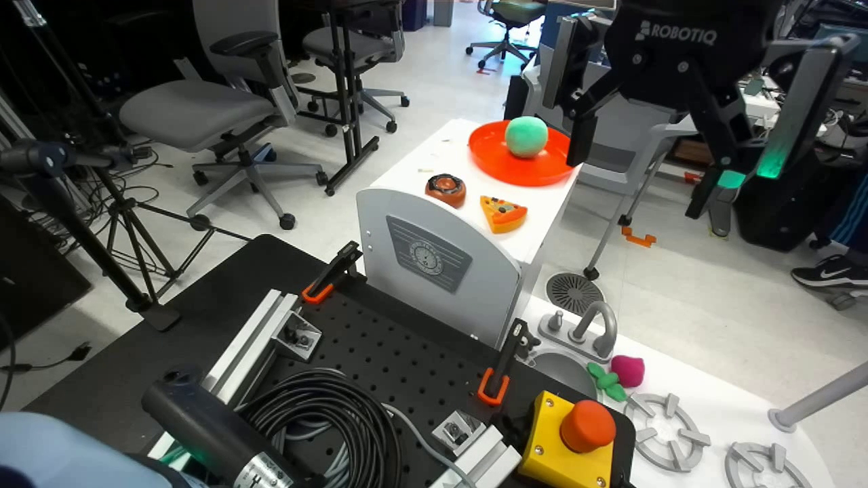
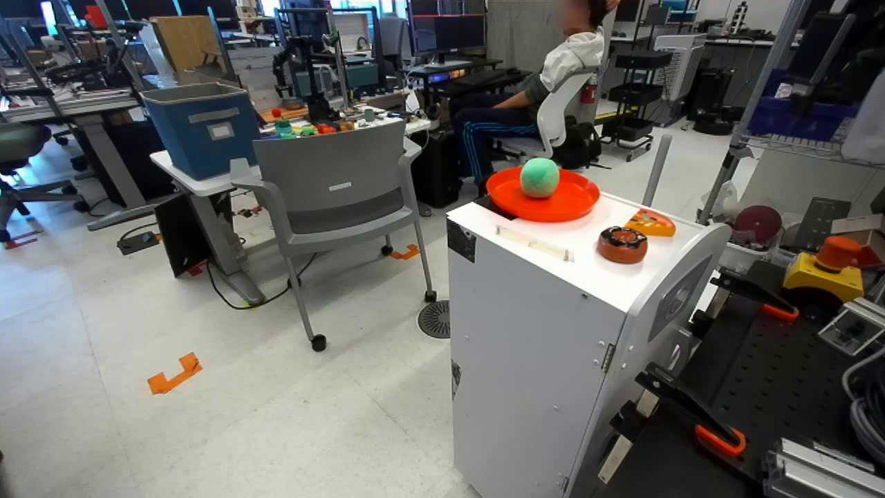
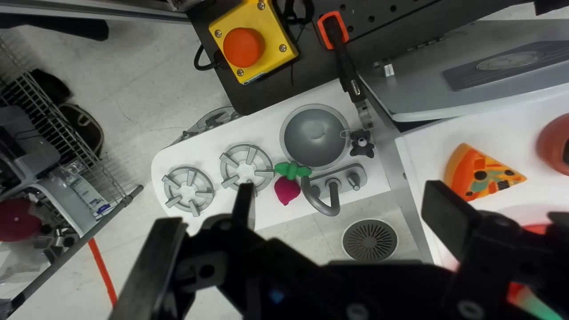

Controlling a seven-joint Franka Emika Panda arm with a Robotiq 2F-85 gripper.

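Observation:
High over the play kitchen, my gripper stands wide open with nothing between its fingers; the wrist view shows its fingers spread far apart too. On the white cabinet top, a green ball rests on a red plate. The toy pizza slice and a brown ring-shaped toy, like a donut, lie on the same top, closer to the grey panel. Beside the faucet on the lower white counter lies a magenta toy with green leaves. Nothing touches the gripper.
A grey sink and two burner grates occupy the lower counter. A yellow box with a red button sits on the black pegboard table, with clamps along its edge. A chair stands behind the cabinet.

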